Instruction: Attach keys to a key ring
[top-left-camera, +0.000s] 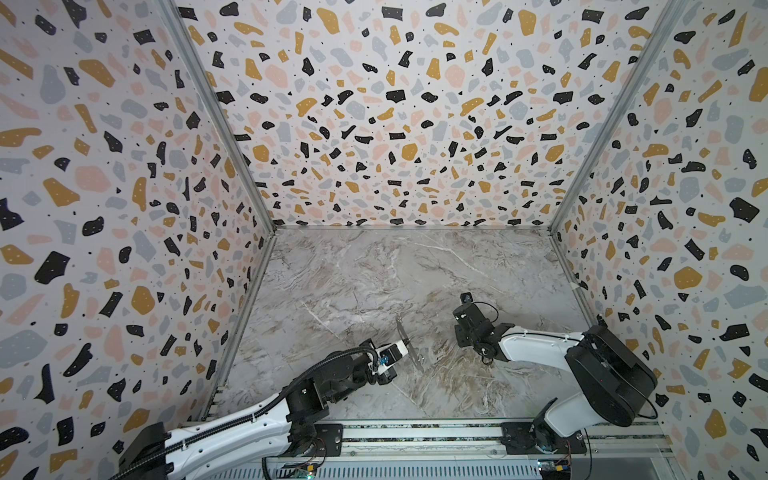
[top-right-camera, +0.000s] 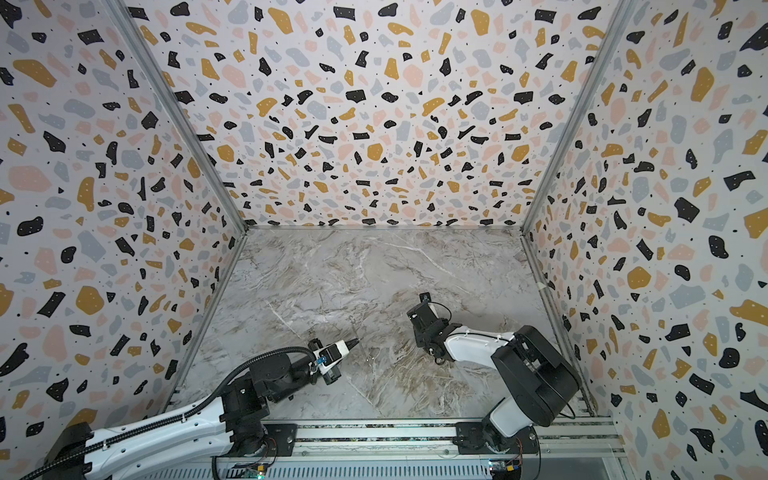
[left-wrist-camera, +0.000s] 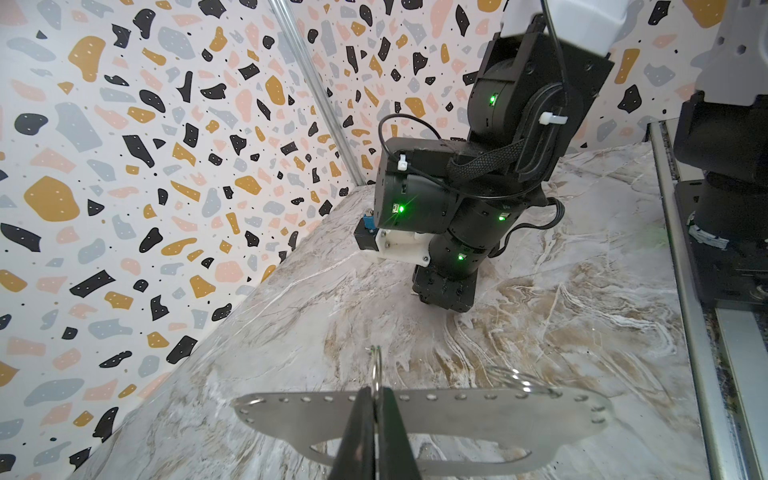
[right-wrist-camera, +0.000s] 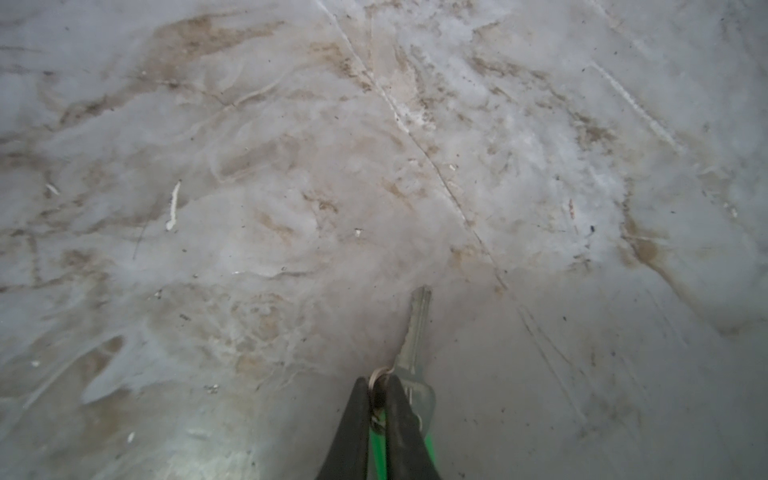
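In the right wrist view a key (right-wrist-camera: 413, 328) with a metal ring (right-wrist-camera: 376, 376) at its head lies on the marble table, with a green piece (right-wrist-camera: 425, 452) below. My right gripper is low over it, fingertips close together at the ring; whether they grip it is unclear. My left gripper is shut, with a thin hooked metal bit upright at its fingertips, in front of a perforated metal plate (left-wrist-camera: 504, 408) seen across the bottom of the left wrist view.
The marble table (top-left-camera: 368, 264) is clear toward the back, bounded by patterned walls and a metal rail along the front. The right arm (top-right-camera: 528, 372) reaches in low over the table's right half.
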